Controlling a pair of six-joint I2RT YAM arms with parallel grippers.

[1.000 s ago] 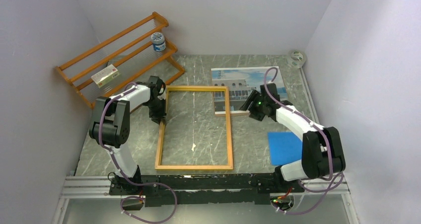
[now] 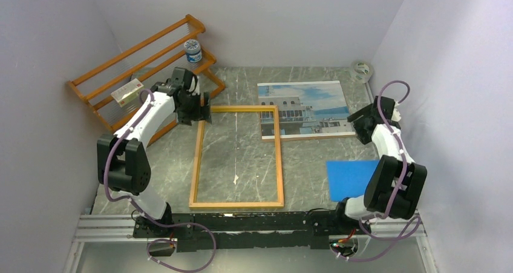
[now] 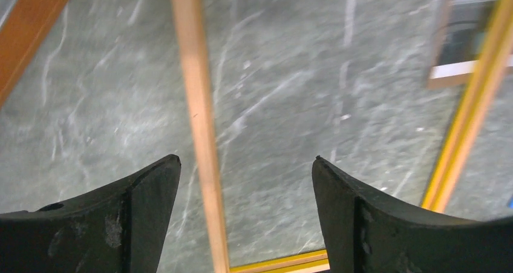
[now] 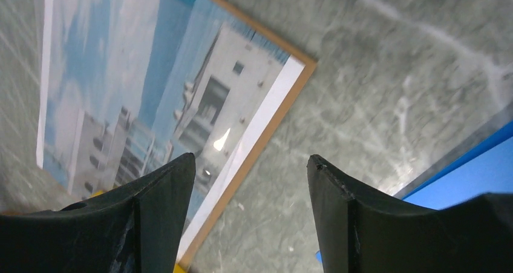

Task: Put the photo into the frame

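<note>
An empty wooden frame point(image 2: 281, 170) lies flat on the table, with bare marble-patterned surface showing inside it. Its back right corner overlaps the photo point(image 2: 302, 106), a picture of a white building under blue sky on a brown-edged backing. My left gripper point(image 2: 202, 111) is open above the frame's back left corner; in the left wrist view the frame's left bar point(image 3: 202, 121) passes below and between the fingers, untouched as far as shows. Open too, my right gripper point(image 2: 358, 123) is at the photo's front right corner. The right wrist view shows the photo's edge point(image 4: 257, 146) beneath it, nothing held.
At the back left stands a wooden rack point(image 2: 133, 64) bearing a small box point(image 2: 128, 92) and a tub point(image 2: 193, 50). A tape roll point(image 2: 361, 71) is at the back right. The blue sheet point(image 2: 351, 177) lies in front of my right gripper.
My right gripper has moved right across the photo to its corner. The left gripper has opened, come off the frame's left bar and moved toward the back. Frame and photo look nearly unmoved.
</note>
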